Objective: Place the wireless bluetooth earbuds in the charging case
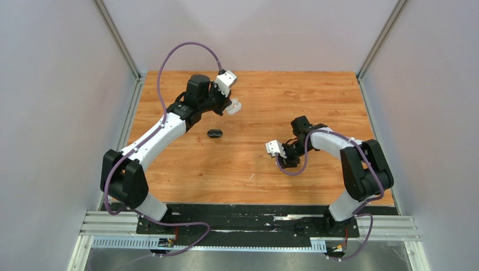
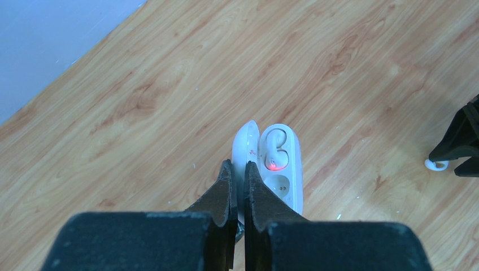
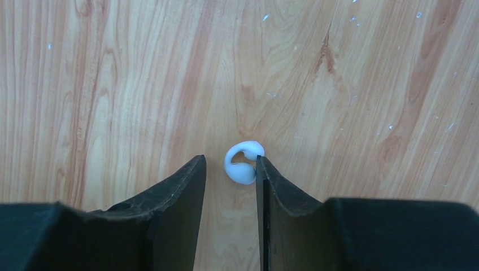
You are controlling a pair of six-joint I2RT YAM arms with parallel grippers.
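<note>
The white charging case (image 2: 296,186) stands open. One earbud (image 2: 275,149) sits in its upper well beside a small red light, and the lower well (image 2: 278,184) is empty. My left gripper is shut with the thin case lid (image 2: 244,141) between its fingers. A second white earbud (image 3: 242,173), C-shaped, lies at the wood surface between the fingertips of my right gripper. Those fingers are parted; the earbud sits close against the right-hand finger (image 3: 263,169), with a gap on the other side. In the top view the right gripper mostly hides this earbud.
A dark oval object (image 1: 214,133) lies on the wooden table (image 1: 243,180), below the case in the top view. Between the two grippers the table is clear. Walls rise at both sides and the back.
</note>
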